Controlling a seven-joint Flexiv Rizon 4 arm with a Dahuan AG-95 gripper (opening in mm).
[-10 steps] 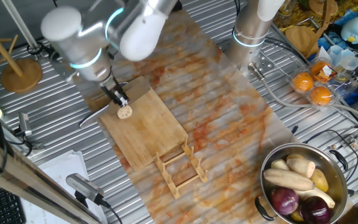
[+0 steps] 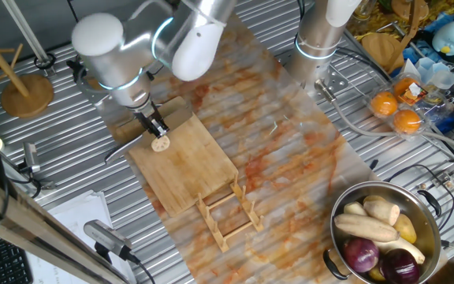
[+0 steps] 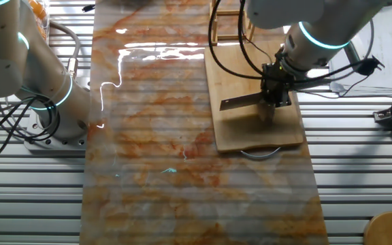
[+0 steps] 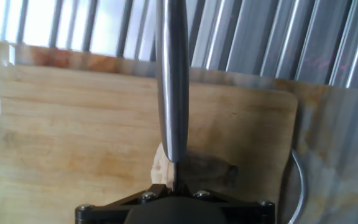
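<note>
A knife is clamped in my gripper, which is shut on it near the root of the handle. In the wrist view the steel handle (image 4: 174,81) stretches away past the board's edge. The blade (image 3: 241,101) sticks out to the left of the gripper in exterior view 2, over the wooden cutting board (image 2: 186,166). Right below the gripper's tip in exterior view 1 is a pale round slice with holes (image 2: 161,143), like lotus root; the wrist view shows only part of it beside the handle. Whether the cutting edge touches it is hidden.
A small wooden rack (image 2: 231,217) adjoins the board's near end. A steel pot (image 2: 341,237) of vegetables stands at the lower right. My arm's base (image 3: 58,126) sits across the marbled sheet (image 3: 155,136), whose middle is free.
The wrist has swung rightward in exterior view 1, while the gripper and knife shifted slightly right. The pale slice has also moved a little to the right. The gripper still keeps the knife.
</note>
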